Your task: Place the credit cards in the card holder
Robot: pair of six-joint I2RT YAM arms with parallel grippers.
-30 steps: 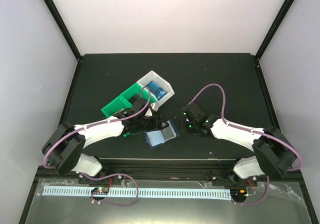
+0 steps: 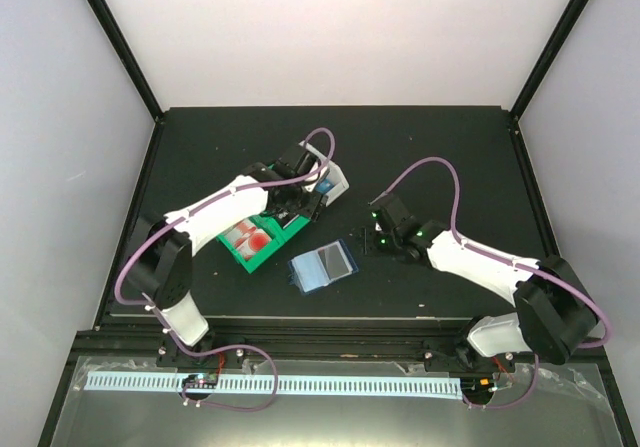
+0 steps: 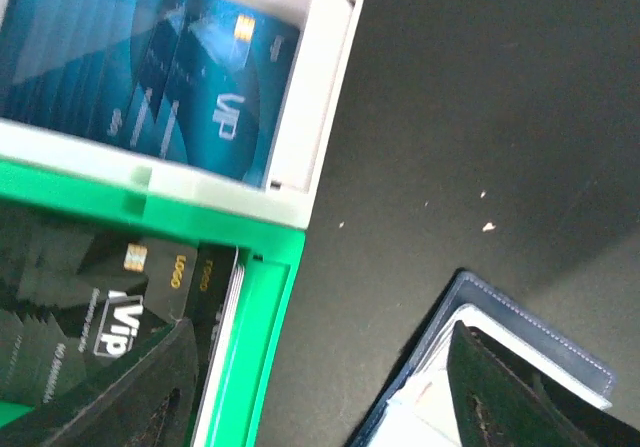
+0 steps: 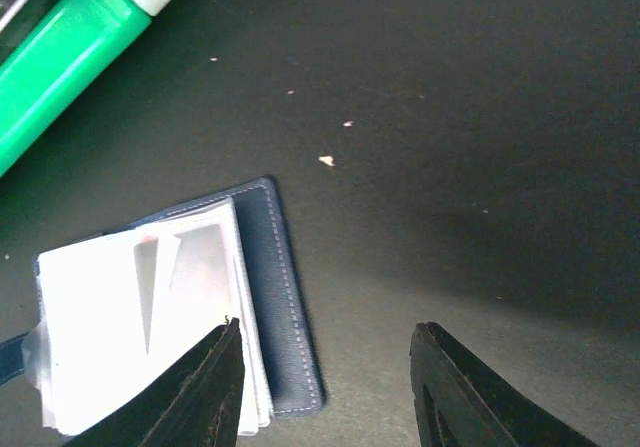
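Note:
The card holder (image 2: 322,266), blue with stitched edges and clear sleeves, lies spread on the table in front of the boxes. Black "Vip LOGO" cards (image 3: 120,317) stand in a green box (image 3: 262,327), and blue "Vip" cards (image 3: 215,92) in the white box (image 3: 300,127) adjoining it. Over the boxes' right side, my left gripper is open and empty, its fingers well apart. My right gripper hangs low at the holder's right edge, open, with the holder's blue edge and bare table between its fingertips.
Red and white cards (image 2: 247,238) fill a nearer green compartment. Bare black table (image 2: 440,157) lies free at the back right. Small white specks dot the surface.
My left gripper has moved away from the holder, back over the card boxes, and its arm has swung up. The right arm has shifted only slightly. The holder stays in place.

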